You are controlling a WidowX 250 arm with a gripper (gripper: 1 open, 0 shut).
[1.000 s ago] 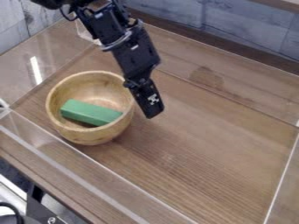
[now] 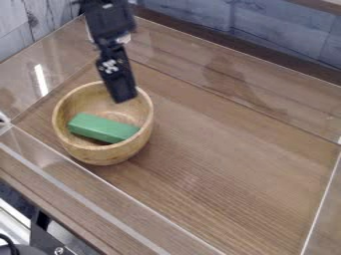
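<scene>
My gripper [image 2: 110, 70] is above the back of a round tan wooden bowl [image 2: 102, 146], its black fingers open, with nothing seen between them. A green rectangular block [image 2: 104, 128] lies in the front part of the bowl, tilted slightly along the bowl's floor.
The wooden table [image 2: 234, 139] is bare to the right and in front. Wires and clutter sit at the bottom left corner, beyond the table's edge. A white edge runs along the far right.
My gripper has moved left and up, from the right of the bowl to above its back. The bowl and green block look unmoved.
</scene>
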